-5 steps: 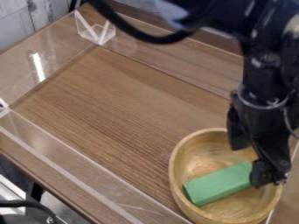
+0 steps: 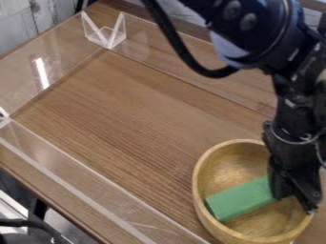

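My gripper (image 2: 288, 191) reaches down from the upper right into the right side of a tan bowl (image 2: 216, 167) near the bottom right. A green block (image 2: 237, 200) lies in the bowl, left of the fingers, its right end at or under them. The dark fingers overlap, and whether they are shut or on the block cannot be made out.
The wooden table (image 2: 114, 114) is clear at left and centre. A clear plastic holder stands at the back left. Clear edging runs along the left and front edges, with dark cables below at the lower left.
The gripper has moved down and slightly right. The green block has shifted little, if at all.
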